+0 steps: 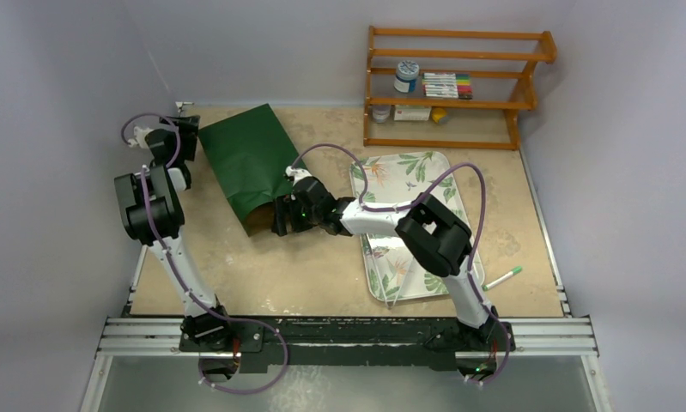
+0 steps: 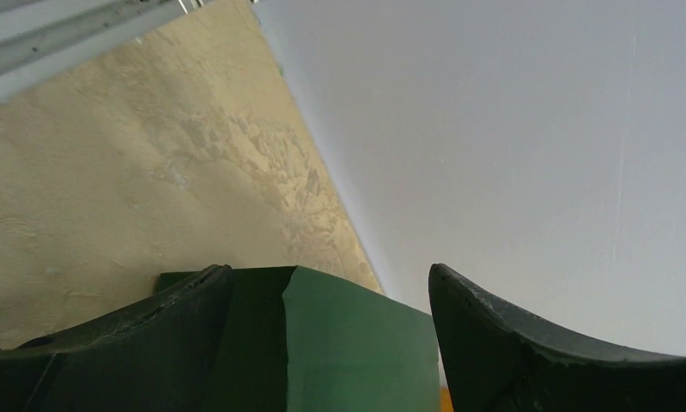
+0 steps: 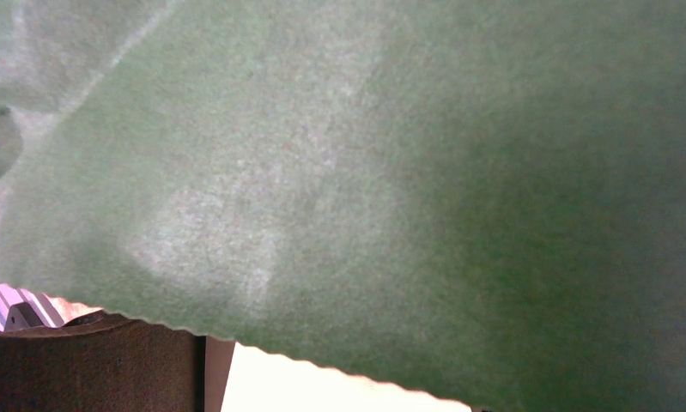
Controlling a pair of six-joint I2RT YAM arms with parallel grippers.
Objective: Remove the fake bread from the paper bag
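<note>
A green paper bag [image 1: 245,154] lies on the table's left half, its open mouth toward the front. My left gripper [image 1: 186,129] is at the bag's back-left corner; in the left wrist view its fingers [image 2: 185,335] stand open, the bag's green end [image 2: 356,343] showing between them. My right gripper [image 1: 288,215] is at the bag's mouth. In the right wrist view green paper [image 3: 365,189] fills most of the frame and covers much of that gripper, so whether it is open or shut cannot be made out. No bread can be made out.
A patterned white tray [image 1: 442,283] lies under the right arm. A wooden rack [image 1: 459,103] with jars and markers stands at the back right, and a green marker [image 1: 503,277] lies at the right. The front-centre table is clear.
</note>
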